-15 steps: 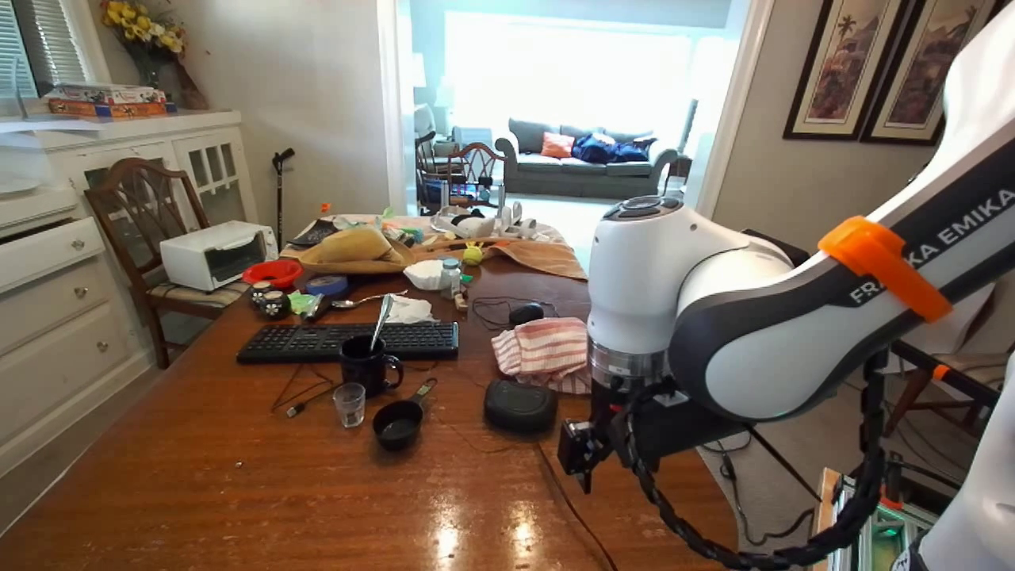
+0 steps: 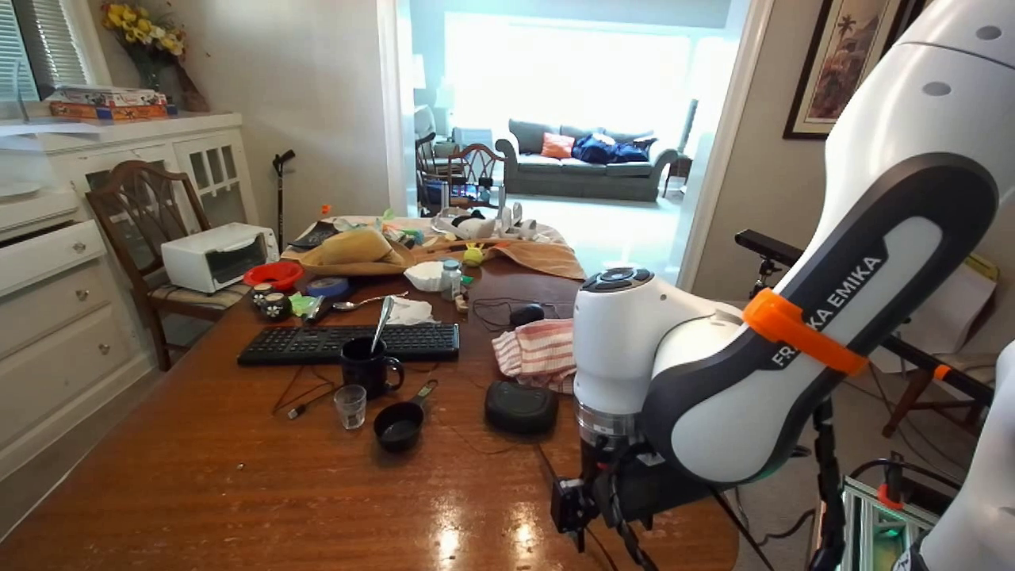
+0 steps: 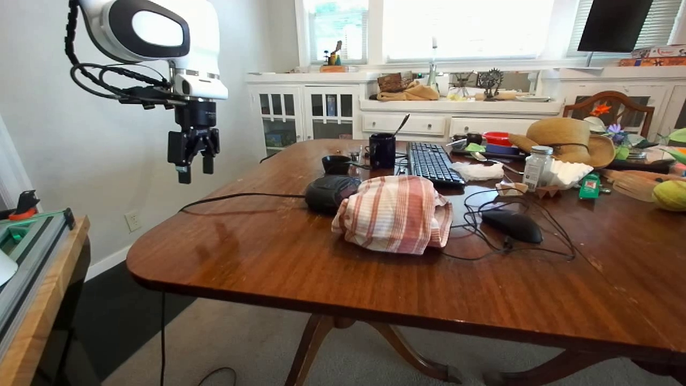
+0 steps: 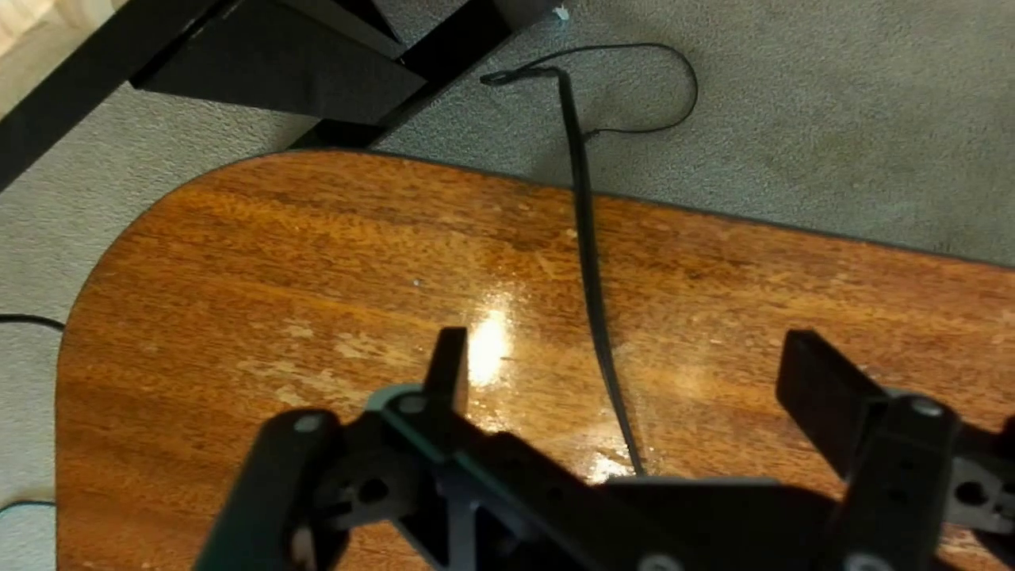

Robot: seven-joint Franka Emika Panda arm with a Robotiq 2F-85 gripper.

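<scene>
My gripper (image 3: 196,175) hangs open above the near end of the wooden table (image 3: 257,251), with nothing between its fingers. Seen from the wrist, the gripper has its two dark fingers wide apart over bare wood, and a black cable (image 4: 591,276) runs across the table below the gap. Away from the gripper lie a black rounded case (image 2: 521,408), a striped red-and-white cloth (image 3: 400,215), a black measuring cup (image 2: 397,427), a clear glass (image 2: 351,408) and a dark mug (image 2: 361,366) with a spoon standing in it.
A black keyboard (image 2: 285,346) lies beyond the mug. A computer mouse (image 3: 512,225) with a tangled cord sits past the cloth. Farther back are a jar (image 3: 538,168), a straw hat (image 3: 559,138) and other clutter. The table's front left, in exterior view 1, is clear.
The arm has come lower and toward the camera in exterior view 1, shifting slightly left, and the gripper now hangs nearer the table's front. The objects on the table stay where they were.
</scene>
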